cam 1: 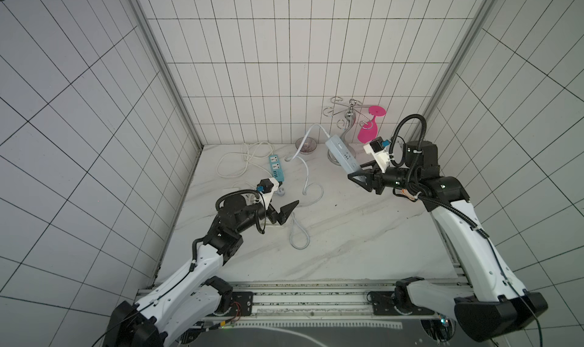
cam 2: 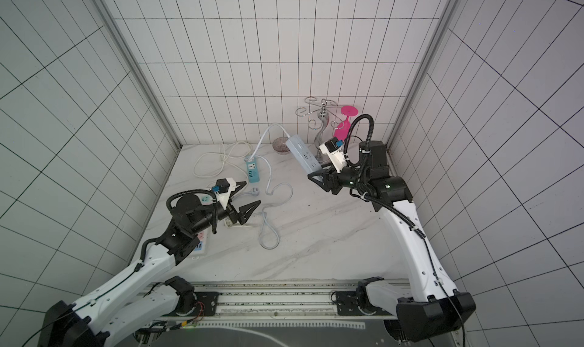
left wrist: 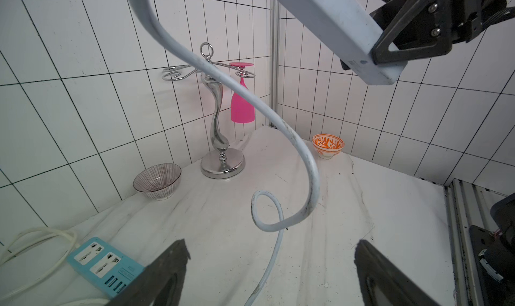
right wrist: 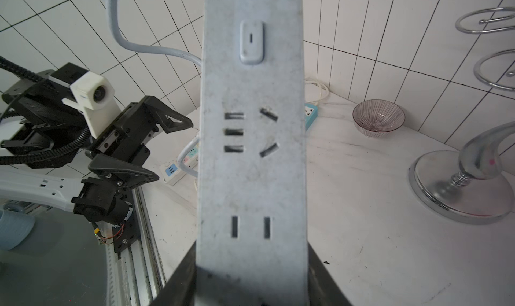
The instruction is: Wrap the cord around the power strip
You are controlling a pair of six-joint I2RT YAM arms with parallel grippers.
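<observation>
A pale blue-white power strip (cam 1: 342, 153) hangs tilted in the air, its lower right end held by my right gripper (cam 1: 360, 178), which is shut on it. In the right wrist view the strip (right wrist: 252, 188) runs straight up between the fingers, sockets and switch facing the camera. From its far end the cord (left wrist: 236, 86) arches over and falls to the table, where it lies in loose loops (cam 2: 270, 231). My left gripper (cam 1: 292, 206) is open above the table, left of the cord, with nothing between its fingers.
A teal power strip (cam 1: 276, 167) with a cream cord (cam 1: 234, 164) lies at the back left. A striped bowl (left wrist: 158, 180) and a chrome stand (left wrist: 222, 163) with a pink glass stand further back, and an orange bowl (left wrist: 327, 144) stands at the table's right edge. The table's front right is clear.
</observation>
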